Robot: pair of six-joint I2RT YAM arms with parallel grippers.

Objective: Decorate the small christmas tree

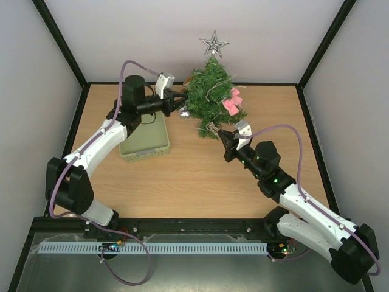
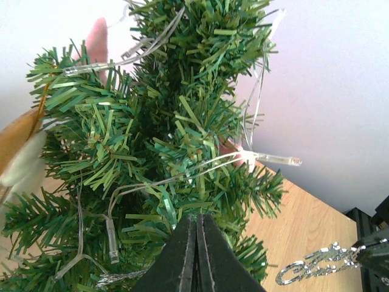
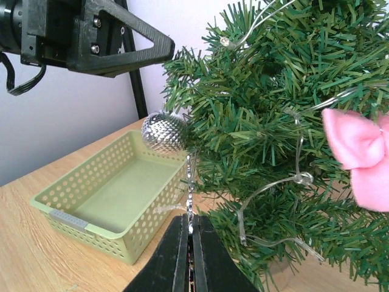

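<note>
The small Christmas tree (image 1: pixel 213 97) stands at the back centre, with a silver star (image 1: pixel 214 44) on top, a pink bow (image 3: pixel 358 146) on its right and a silver bauble (image 3: pixel 164 131) on its left. My left gripper is shut at the tree's left side, against the branches. My right gripper is shut at the lower front of the tree; a thin silver glittery ornament (image 3: pixel 189 188) rises from between its fingertips. In the left wrist view this ornament (image 2: pixel 313 264) shows at the lower right.
A pale green basket (image 3: pixel 109 188) sits on the table left of the tree, partly under the left arm. The front of the wooden table (image 1: pixel 158 194) is clear. Thin light wires wind through the branches.
</note>
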